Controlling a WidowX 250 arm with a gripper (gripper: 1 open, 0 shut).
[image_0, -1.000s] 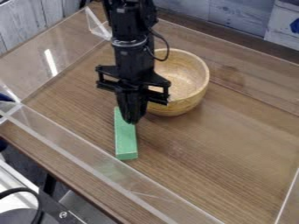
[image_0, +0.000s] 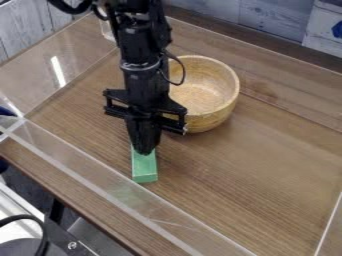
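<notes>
My black gripper (image_0: 142, 132) hangs in the centre of the camera view, its fingertips low over the upper end of a green bar (image_0: 144, 168) lying on the wooden table. The gripper appears shut; whether anything is between its fingertips is hidden by its dark body. The bar's upper part is covered by the gripper.
A round tan wooden bowl (image_0: 214, 90) sits just behind and right of the gripper. The wooden table (image_0: 267, 170) is clear on the right. A clear strip runs along the near left edge, with dark cables at the bottom left.
The gripper has come down and slightly toward the viewer over the green bar, covering more of its upper end. The bar and bowl have stayed in place.
</notes>
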